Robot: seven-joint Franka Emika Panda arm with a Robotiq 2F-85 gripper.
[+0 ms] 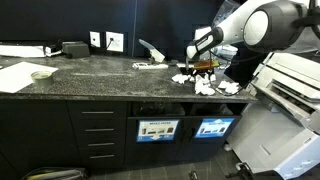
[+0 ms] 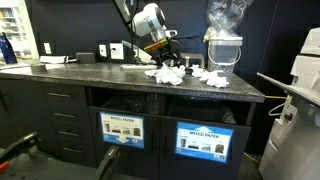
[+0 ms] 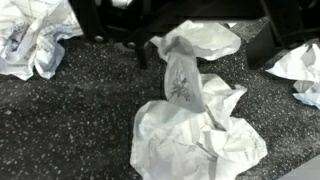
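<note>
Several crumpled white papers lie on the dark speckled countertop (image 1: 100,86). My gripper is open above them, with one finger at the upper left and one at the upper right of the wrist view. A large crumpled paper (image 3: 195,145) lies below and in front of the fingers, its narrow upper part reaching toward the gap. Another paper (image 3: 210,42) shows behind it between the fingers. In the second exterior view the arm reaches down over the paper pile (image 2: 166,74). Nothing is visibly held.
Further papers lie left (image 3: 32,38) and right (image 3: 302,72) in the wrist view. Below the counter are two open bins with blue-and-white labels (image 2: 203,141) reading mixed paper. A clear container (image 2: 224,50) stands behind the papers. The counter's left half is largely clear.
</note>
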